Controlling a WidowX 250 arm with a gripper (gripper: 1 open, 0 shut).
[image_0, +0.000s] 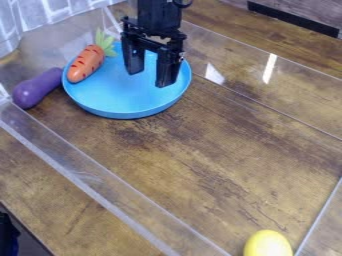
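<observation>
A black gripper (151, 62) reaches down from the top over a blue plate (127, 98), its two fingers spread open with nothing seen between them. An orange toy carrot (84, 63) with a green top rests on the plate's left side, left of the gripper. A purple eggplant (38, 87) lies just left of the plate. A yellow object (267, 243) sits at the bottom right, far from the gripper.
The wooden work surface (201, 170) is otherwise clear through the middle and right. Transparent edges or panels run along the left, right and back of it.
</observation>
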